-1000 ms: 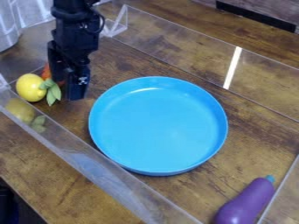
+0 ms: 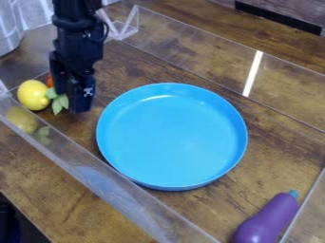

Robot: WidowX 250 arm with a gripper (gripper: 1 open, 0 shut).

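My dark gripper (image 2: 71,93) reaches down at the upper left, open, its fingers low beside a yellow lemon-like item (image 2: 33,95) and some green leaves (image 2: 59,104). A bit of orange shows behind the gripper, mostly hidden. A large blue plate (image 2: 170,134) lies in the middle of the wooden surface.
A purple eggplant (image 2: 264,218) lies at the lower right. Clear plastic walls border the work area. A white patterned cloth hangs at the top left. Bare wood is free right of and above the plate.
My gripper has shifted slightly down and left toward the orange item and leaves. The other objects lie where they were.
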